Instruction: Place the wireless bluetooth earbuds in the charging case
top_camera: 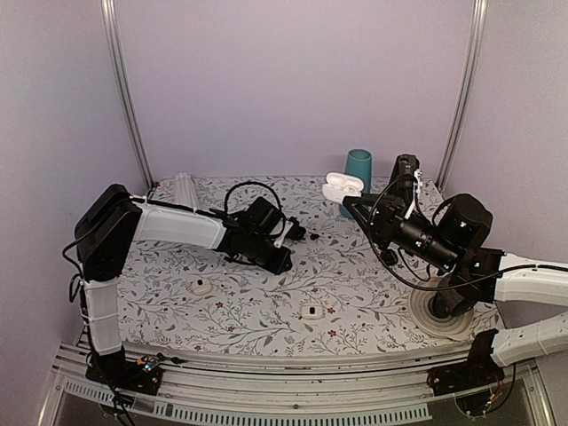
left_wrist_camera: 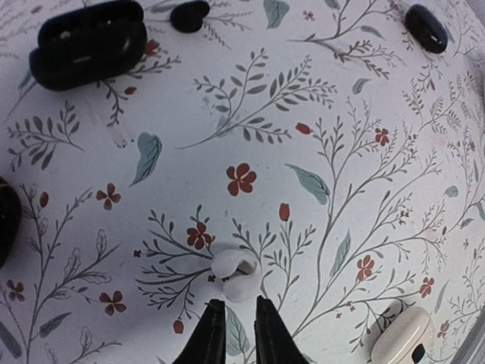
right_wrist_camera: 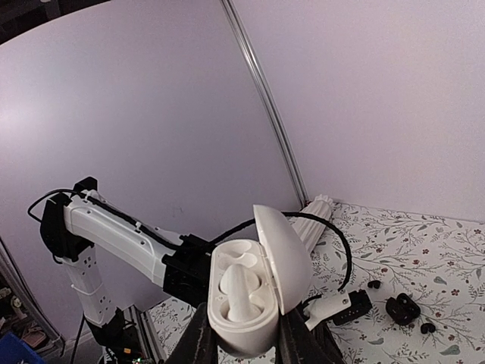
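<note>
My right gripper is shut on the white open charging case [right_wrist_camera: 242, 311], raised above the table at right in the top view [top_camera: 343, 188]; a white earbud [right_wrist_camera: 241, 292] shows inside it. In the left wrist view, a white earbud [left_wrist_camera: 242, 284] lies on the floral cloth just beyond my left gripper, whose fingertips are slightly apart with nothing visible between them.
A black case [left_wrist_camera: 87, 53] and small black pieces [left_wrist_camera: 189, 15] lie behind the white earbud. A white oval item [left_wrist_camera: 398, 334] lies nearer right. A teal cup [top_camera: 358, 169] stands at the back right.
</note>
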